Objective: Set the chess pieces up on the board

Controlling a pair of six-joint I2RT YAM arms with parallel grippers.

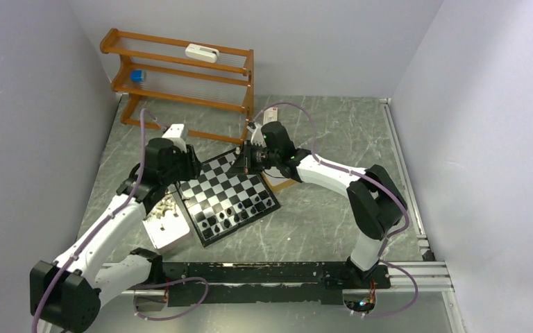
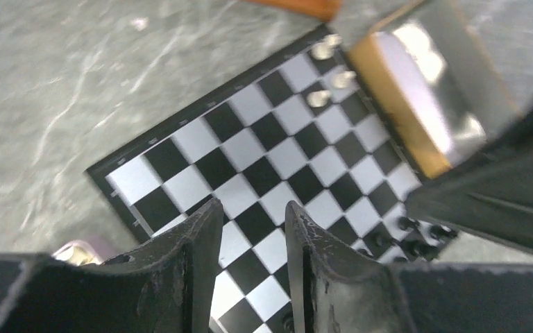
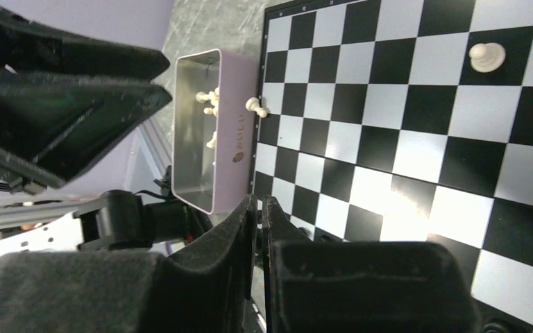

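Note:
The checkered board (image 1: pixel 222 187) lies mid-table, dark pieces along its near side. A few white pieces stand at its back end; another white piece (image 3: pixel 256 107) is at the edge beside the pink box (image 3: pixel 232 139), which holds more white pieces. My left gripper (image 1: pixel 191 164) is over the board's left part, fingers part open, nothing visible between them. My right gripper (image 1: pixel 243 161) hangs over the board's back right; its fingertips look close together, and whether anything is between them cannot be told.
A wooden rack (image 1: pixel 177 62) stands at the back left. A yellowish box (image 2: pixel 395 97) sits right of the board, under my right arm. The table's right part (image 1: pixel 347 125) is otherwise clear.

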